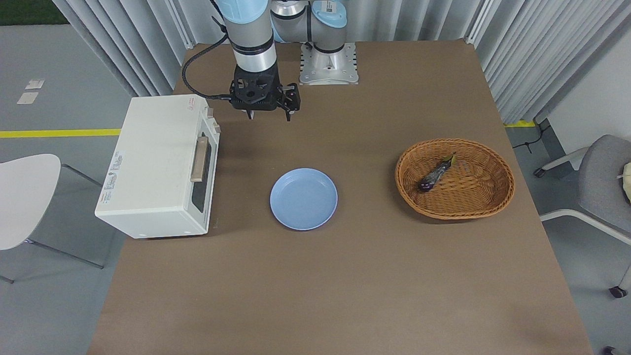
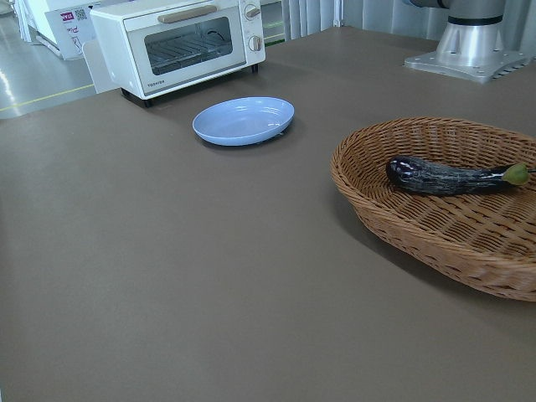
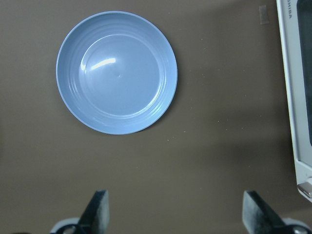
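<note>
The gripper (image 1: 269,113) hangs over the back-left of the table, near the white toaster oven (image 1: 151,165); in the wrist view its fingers stand wide apart with nothing between them (image 3: 175,214). A light blue plate (image 1: 303,198) lies empty at the middle of the table. To its right a wicker basket (image 1: 485,189) holds a dark eggplant (image 1: 435,177) with a green stem. The oven's glass door (image 2: 188,48) looks closed in the left view.
The table (image 1: 355,278) is bare across its front and back right. The arm's base plate (image 1: 328,74) is at the back edge. Chairs (image 1: 609,189) stand beside the table on both sides.
</note>
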